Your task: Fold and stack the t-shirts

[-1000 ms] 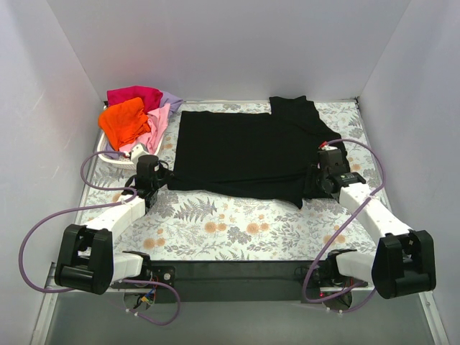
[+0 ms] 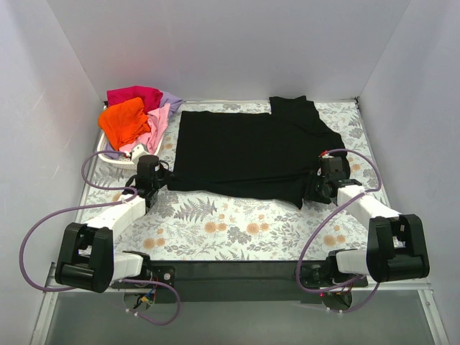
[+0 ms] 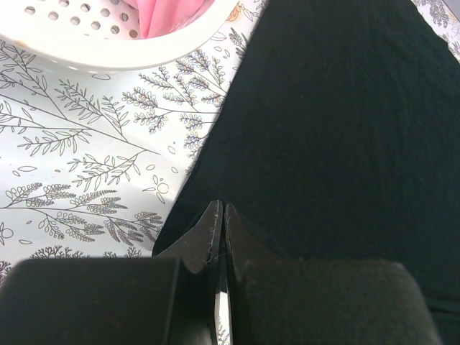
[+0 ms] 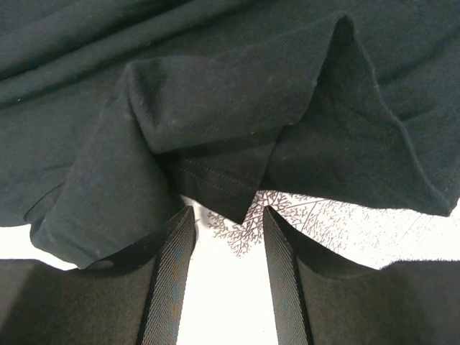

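Observation:
A black t-shirt [image 2: 237,144] lies spread across the table, its near edge wavy and its near right part bunched up. At its near left corner, my left gripper [image 2: 171,175] is shut with its tips against the black cloth; in the left wrist view, whether cloth is pinched between the fingers cannot be made out. My right gripper stands part open at the bunched near right part. Between its fingertips a small corner of the black shirt [image 4: 233,205] pokes out, with folded cloth on both sides.
A white basket [image 2: 118,162] at the back left holds orange, pink, magenta and lilac cloth. The basket's rim is close to my left gripper. Free flower-patterned table [image 2: 237,233] lies along the front. Walls enclose the back and sides.
The right gripper has moved slightly towards the front and lower over the shirt's near right part. My left arm and the spread shirt look unchanged.

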